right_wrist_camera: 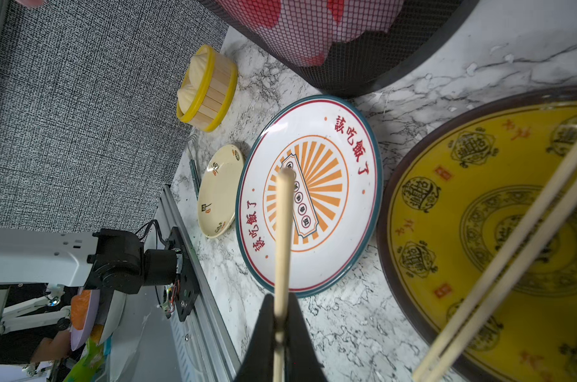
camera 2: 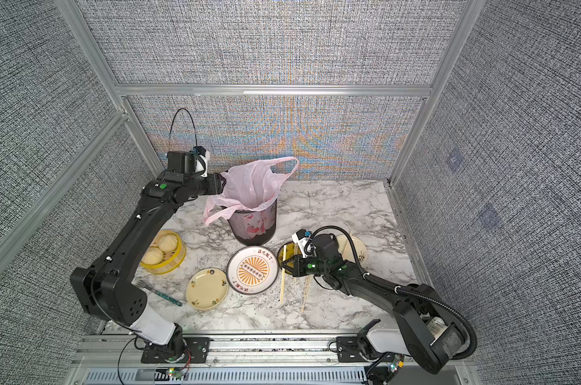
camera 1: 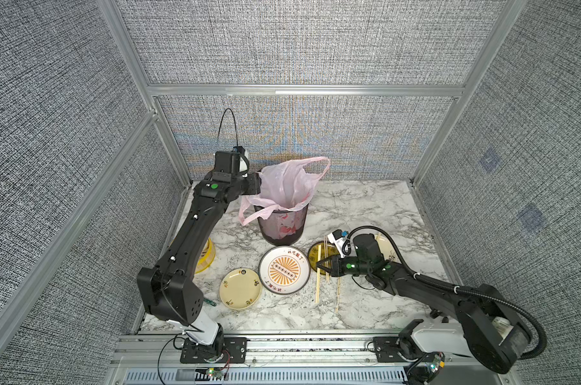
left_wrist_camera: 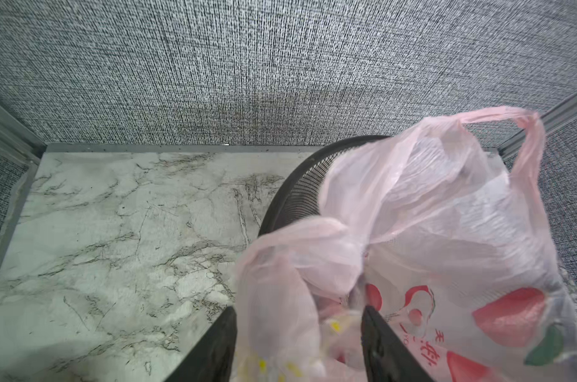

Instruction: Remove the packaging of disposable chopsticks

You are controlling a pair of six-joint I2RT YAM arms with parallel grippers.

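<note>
My right gripper is shut on a pale wooden chopstick (right_wrist_camera: 283, 235), which points up past its fingertips in the right wrist view. Two more chopsticks (right_wrist_camera: 524, 242) lie across the yellow dish (right_wrist_camera: 409, 191). At the left edge of the pink bag (camera 1: 290, 183), which lines the dark mesh bin (camera 1: 281, 237), is my left gripper. Its fingers (left_wrist_camera: 219, 347) stand apart. Between and behind them is blurred translucent plastic with yellow spots (left_wrist_camera: 336, 326); whether this is the wrapper or part of the bag, I cannot tell.
A white plate (camera 1: 284, 270) and a cream plate (camera 1: 240, 288) sit in front of the bin. A yellow-rimmed steamer with buns (camera 2: 162, 251) stands at left, near a green pen-like object (camera 2: 168, 298). Another pale plate (camera 2: 354, 249) is partly behind the right arm.
</note>
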